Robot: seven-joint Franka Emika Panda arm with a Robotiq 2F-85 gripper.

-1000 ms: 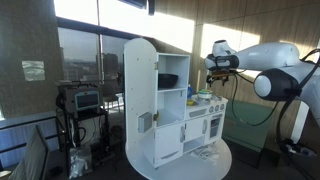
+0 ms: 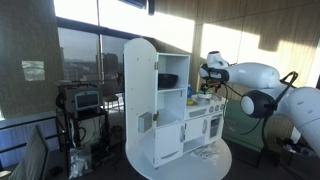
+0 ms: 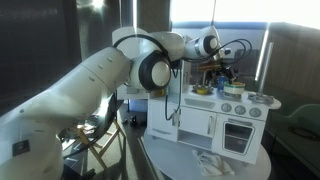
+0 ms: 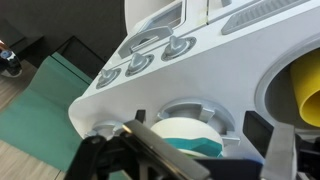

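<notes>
In the wrist view, my gripper spreads its dark fingers wide at the bottom of the picture. A round white and teal object (image 4: 190, 133) shows between and below them, over a grey burner ring; its lower part is hidden by the gripper. Whether the fingers touch it cannot be told. Exterior view 2 shows the gripper (image 3: 220, 77) just above the counter, close to a pale pot (image 3: 235, 88) on the toy kitchen. From the other side, exterior view 1 has the gripper (image 2: 208, 82) low over the counter.
A yellow object (image 4: 309, 86) sits in the round basin to the right. Control knobs (image 4: 140, 63) line the counter's edge. The white toy kitchen (image 2: 170, 137) has a tall open door (image 2: 140, 95) and a dark bowl (image 2: 168, 80) on its shelf. A cloth (image 3: 210, 162) lies on the base.
In exterior view 1 the arm and gripper have shifted left and somewhat downward, nearer the counter. The kitchen and the things on its shelves stay where they were.
</notes>
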